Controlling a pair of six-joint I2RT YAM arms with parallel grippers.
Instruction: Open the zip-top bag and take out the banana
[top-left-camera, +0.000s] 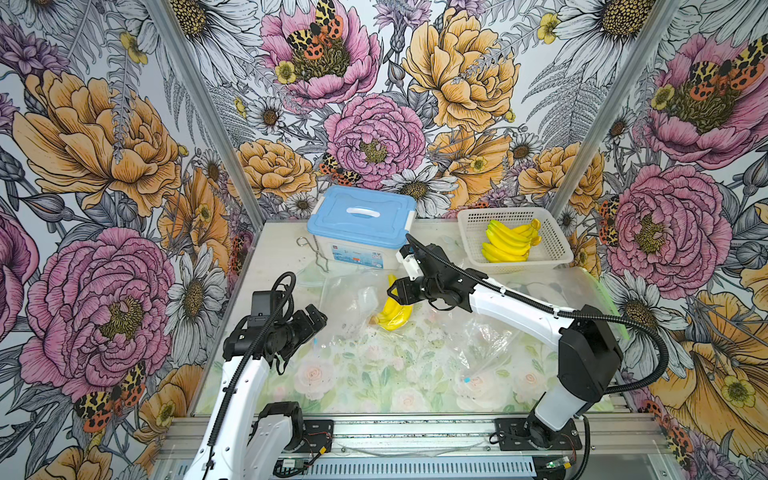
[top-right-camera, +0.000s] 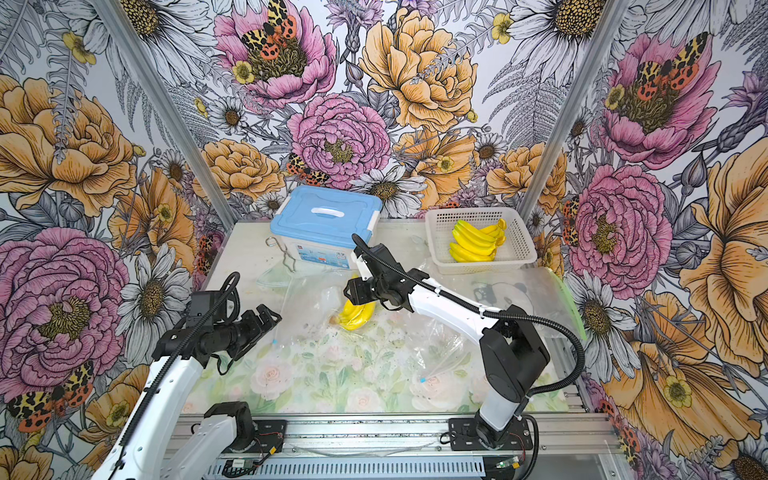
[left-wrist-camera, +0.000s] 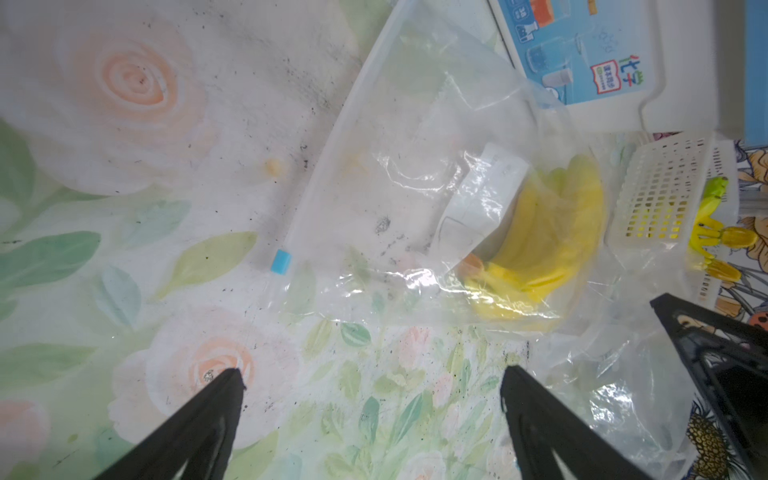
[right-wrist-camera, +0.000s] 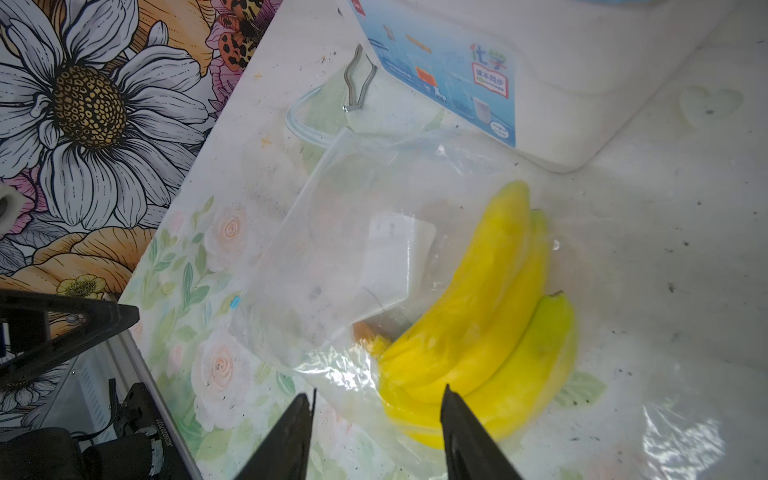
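Observation:
A clear bag (left-wrist-camera: 376, 200) with a white card and yellow bananas (top-left-camera: 392, 316) inside lies on the middle of the mat. In the left wrist view its edge carries a blue tab. My left gripper hangs open to the left of the bag, nothing between its fingers. My right gripper is above the bananas, fingers apart, with clear plastic below them; whether it touches the bag cannot be told. More clear plastic spreads to the right of the bananas.
A blue-lidded box (top-left-camera: 360, 216) stands at the back, a white basket (top-left-camera: 472, 224) of bananas at back right. A metal clip (right-wrist-camera: 356, 84) lies left of the box. The front of the mat is largely clear.

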